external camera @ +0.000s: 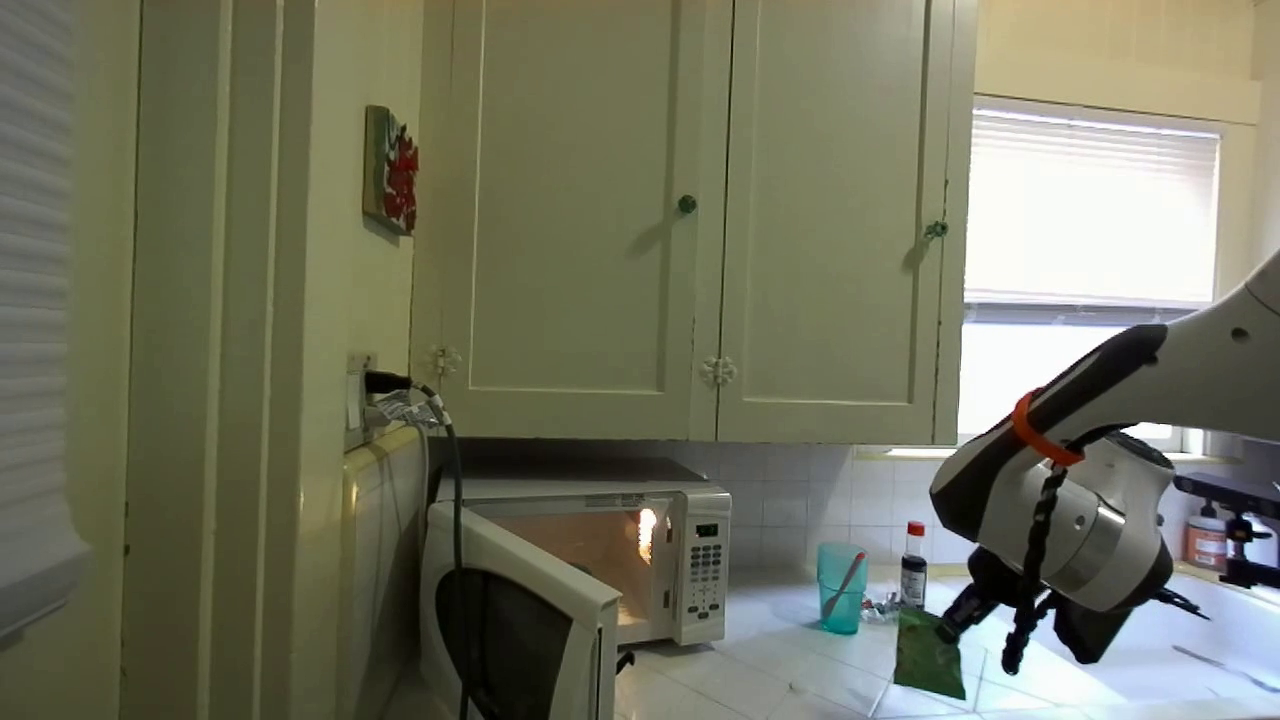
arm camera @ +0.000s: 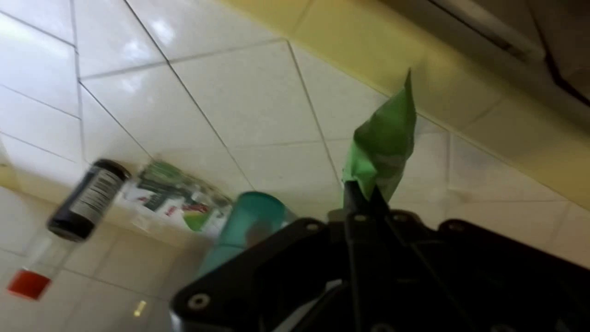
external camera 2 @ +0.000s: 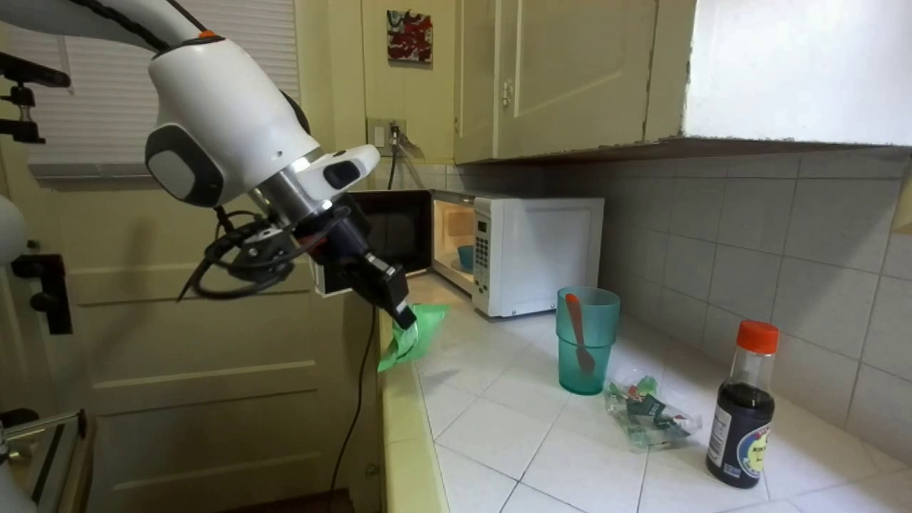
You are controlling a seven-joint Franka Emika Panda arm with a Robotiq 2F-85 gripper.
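Observation:
A thin green packet [external camera: 929, 654] hangs from my gripper [external camera: 948, 629], whose fingers are shut on its edge. In exterior view 2 the green packet [external camera 2: 415, 336] is held above the front edge of the counter, with the gripper [external camera 2: 406, 321] tilted down toward it. The wrist view has the packet [arm camera: 382, 145] sticking out past the closed fingertips of the gripper. Behind, the white microwave [external camera 2: 540, 254] stands with its door [external camera: 522, 612] swung open and its light on. A blue item [external camera 2: 466, 257] sits inside it.
A teal cup [external camera 2: 586, 342] with a red spoon [external camera 2: 578, 333], a clear bag of packets [external camera 2: 650, 415] and a dark sauce bottle [external camera 2: 742, 410] stand along the counter's wall side. A black cord hangs in front of the microwave door. The white tiled counter [external camera 2: 504, 436] is clear near its front.

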